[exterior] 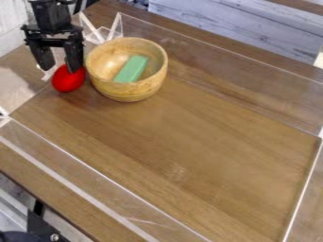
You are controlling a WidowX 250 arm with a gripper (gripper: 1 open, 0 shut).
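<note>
The black gripper [56,47] is at the top left, its fingers pointing down just over a red round object [68,79]. Whether the fingers touch or grip it is too small to tell. A wooden bowl [130,92] stands to the right of the red object, holding a green block [130,68].
A white wire-like object [111,28] is behind the bowl at the top left. The wooden table [202,142] is clear across its middle and right. A pale strip runs along its left edge.
</note>
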